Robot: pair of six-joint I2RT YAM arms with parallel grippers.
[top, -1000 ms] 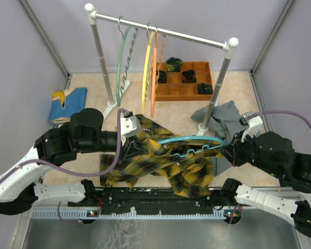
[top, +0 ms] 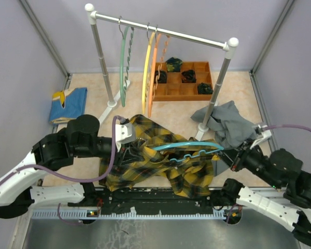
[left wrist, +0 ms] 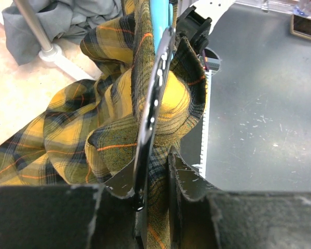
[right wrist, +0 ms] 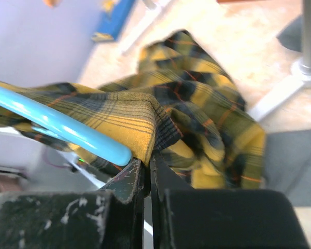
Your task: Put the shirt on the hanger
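The yellow-and-black plaid shirt lies bunched between my two grippers. A blue hanger runs across it, its right end near my right gripper. In the right wrist view a fold of the shirt comes down to my right gripper, which is shut on it beside the rounded hanger end. My left gripper has bunched shirt cloth in the narrow gap between its fingers; whether it is clamped I cannot tell. A dark, spotted strip partly hides that gap.
A rack rail carries a green, a yellow and an orange hanger. Behind it is a wooden compartment box. Grey cloth lies by the right post, folded blue cloth at the left.
My right gripper is now slightly lower in the top view than about a second ago. The left gripper shifted slightly left and slightly nearer the front. The hanging green and orange hangers sway.
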